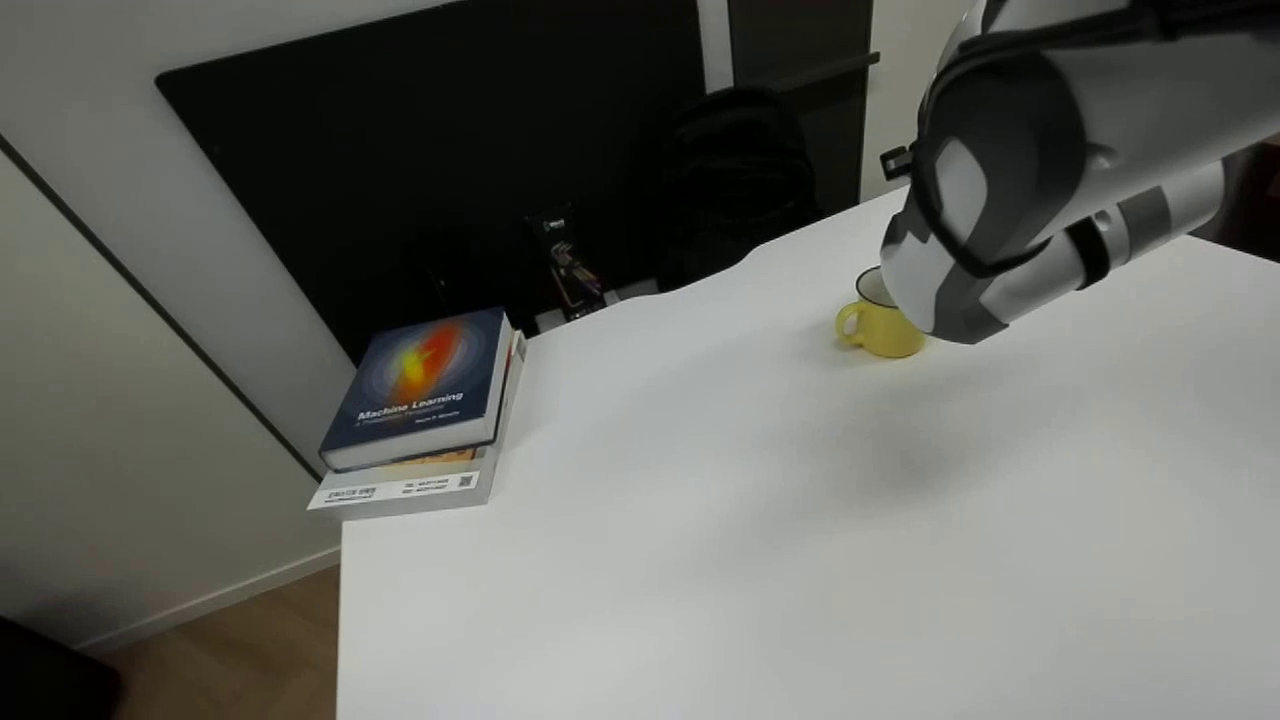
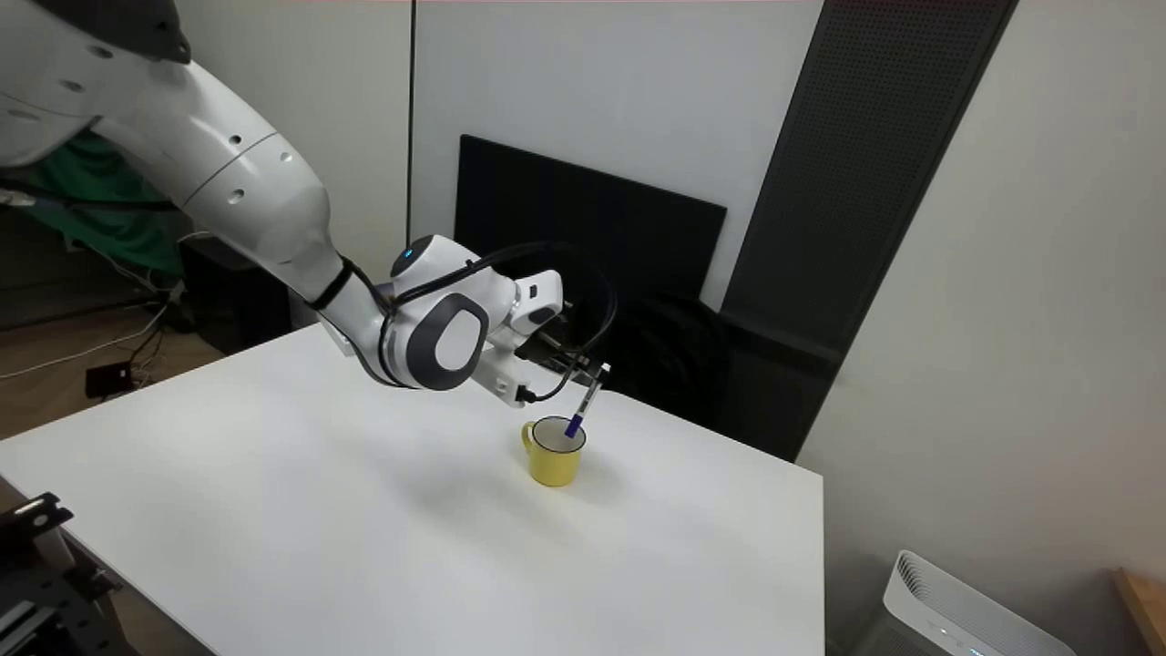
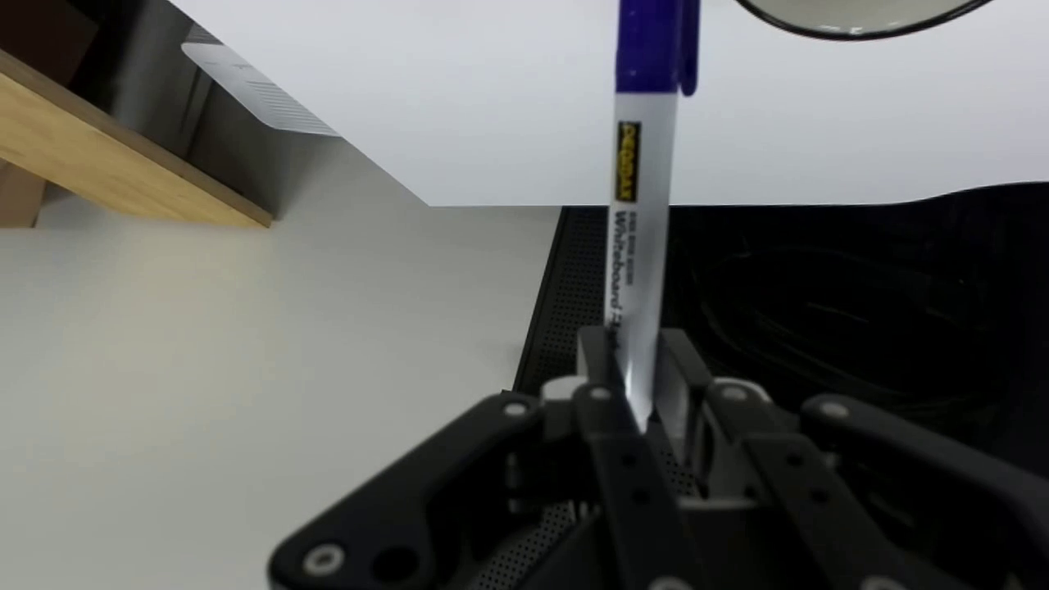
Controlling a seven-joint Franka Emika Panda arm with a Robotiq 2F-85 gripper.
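Observation:
A whiteboard marker with a white barrel (image 3: pixel 641 256) and a blue-purple cap (image 3: pixel 649 44) is held by my gripper, which is shut on its far end. The yellow mug (image 2: pixel 554 464) stands upright on the white table, its dark rim enclosing a pale inside. In exterior view 2 the marker (image 2: pixel 587 405) slants down, and its cap overlaps the mug's opening. From the wrist, the mug's rim (image 3: pixel 853 35) lies to the right of the marker, with a gap between them. The arm hides the gripper, the marker and part of the mug (image 1: pixel 884 332) in exterior view 1.
Two stacked books (image 1: pixel 420 384) lie at the table's left corner in exterior view 1. A black backpack (image 1: pixel 744 180) and a dark screen (image 1: pixel 444 156) are behind the table's back edge. Much of the white tabletop (image 2: pixel 361 525) is bare.

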